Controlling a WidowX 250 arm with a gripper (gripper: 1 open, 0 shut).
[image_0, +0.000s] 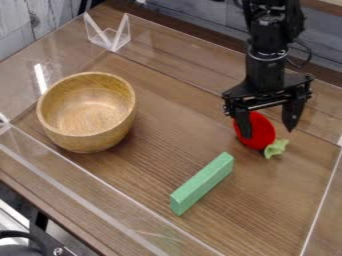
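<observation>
The black robot gripper hangs at upper right from its arm, open, just above and behind a red object with a small green leafy top, perhaps a toy vegetable or fruit. The red object lies on the wooden table, largely uncovered by the fingers.
A tan bowl stands at left. A green block lies at lower middle. A clear V-shaped acrylic stand is at the upper left. The middle and bottom of the table are mostly clear.
</observation>
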